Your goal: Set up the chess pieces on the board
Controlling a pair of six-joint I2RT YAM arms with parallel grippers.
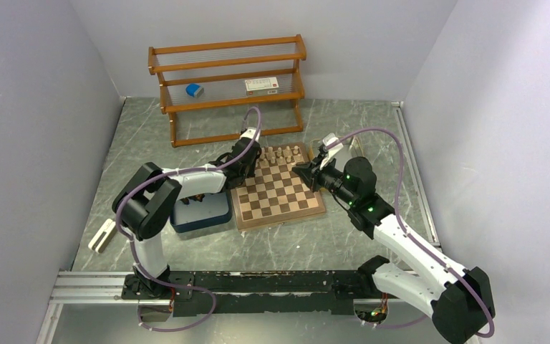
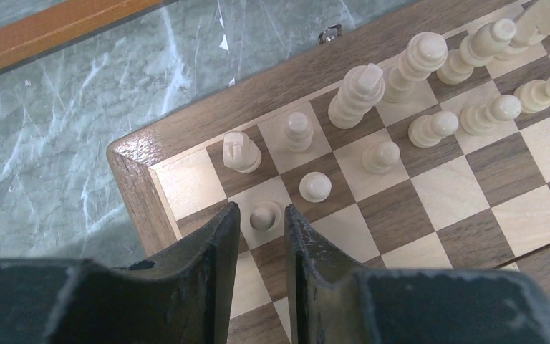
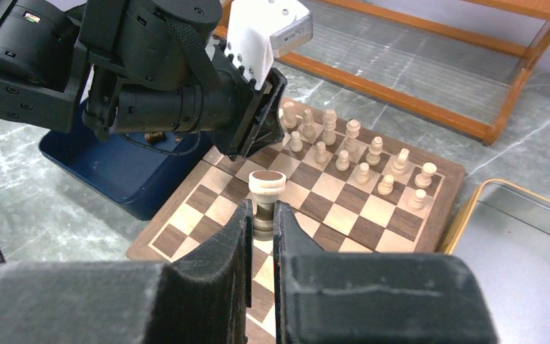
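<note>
A light pawn (image 2: 265, 217) stands on a pale square of the chessboard (image 2: 186, 183), in the row in front of the back pieces. Around it, my left gripper is open, with a gap showing beside the pawn. Light back-row pieces include a knight (image 2: 241, 152) and a bishop (image 2: 298, 132); another pawn (image 2: 315, 187) is beside the first. My right gripper is shut on a light chess piece (image 3: 266, 188), its brown-bottomed base facing up, held above the board. Which piece it is, I cannot tell.
The blue bin (image 1: 201, 215) with dark pieces sits left of the board. A pale tray (image 3: 519, 251) lies on its right. Behind stands a wooden rack (image 1: 229, 106). The board's front half is clear.
</note>
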